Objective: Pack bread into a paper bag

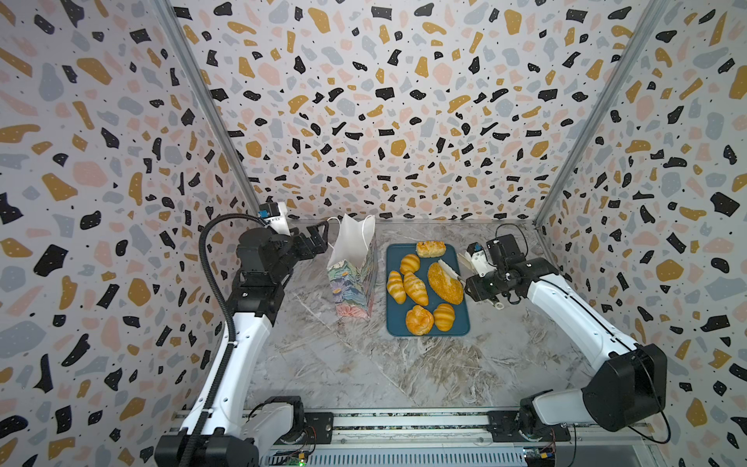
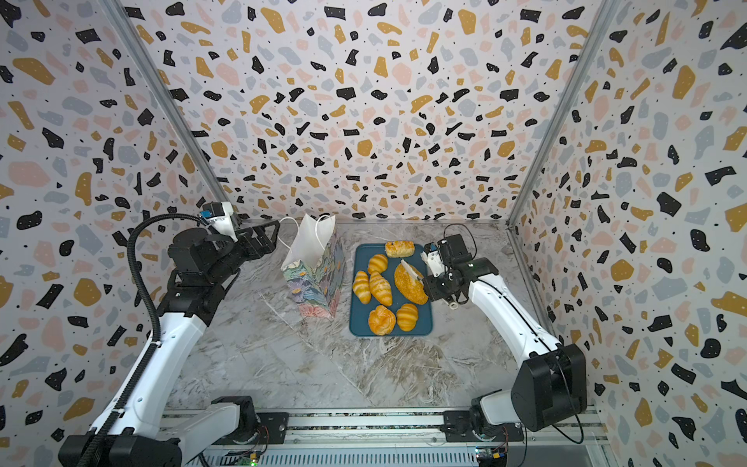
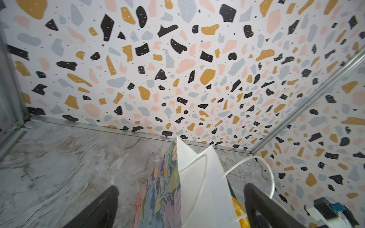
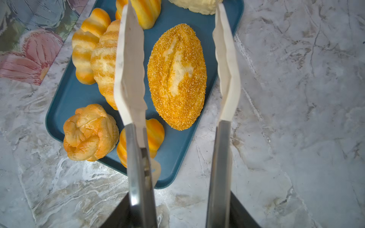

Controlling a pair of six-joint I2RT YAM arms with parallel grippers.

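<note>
A white paper bag with a floral side (image 1: 351, 284) stands upright left of a blue tray (image 2: 365, 311) of several breads. Beside one bag handle, my left gripper is open, with the bag showing beyond its fingers. My right gripper hangs over the tray with fingers parted around an oval crusted loaf (image 4: 176, 79), seen below between them; contact is not visible. A round bun (image 4: 89, 133) and striped rolls (image 4: 85, 49) lie beside that loaf.
Bare marble table (image 1: 365, 366) lies in front of the tray and bag. Patterned walls with metal rails enclose the back and both sides.
</note>
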